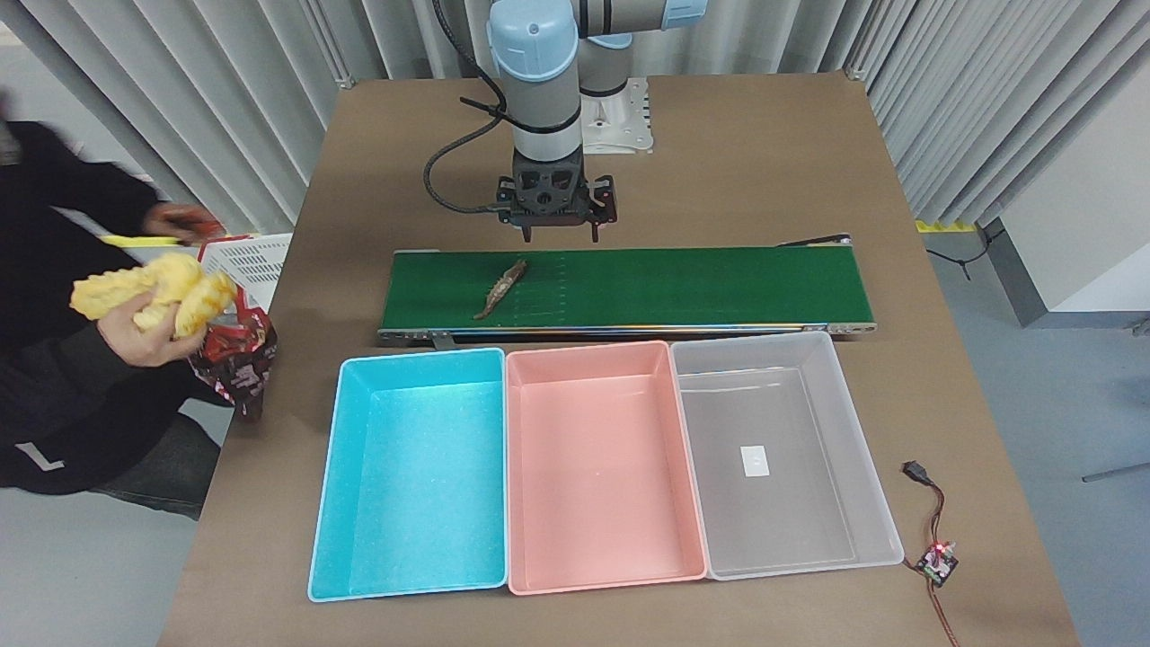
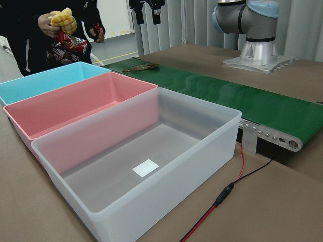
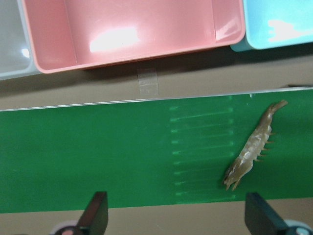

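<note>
A greyish-brown shrimp [image 1: 500, 288] [image 2: 141, 67] [image 3: 250, 149] lies diagonally on the green conveyor belt [image 1: 701, 282] [image 2: 252, 103] [image 3: 98, 152]. My gripper [image 1: 558, 232] hangs over the belt's back edge, pointing down, open, with its two fingers wide apart and nothing between them. In the wrist view the shrimp is to the right, beyond the fingertips.
A blue bin [image 1: 404, 474], a pink bin [image 1: 604, 464] and a translucent bin [image 1: 798, 485] stand empty before the belt. At the left a person holds yellow plush-like items [image 1: 151, 289] and a dark red bag [image 1: 237, 356]. Wiring [image 1: 935, 561] lies right of the bins.
</note>
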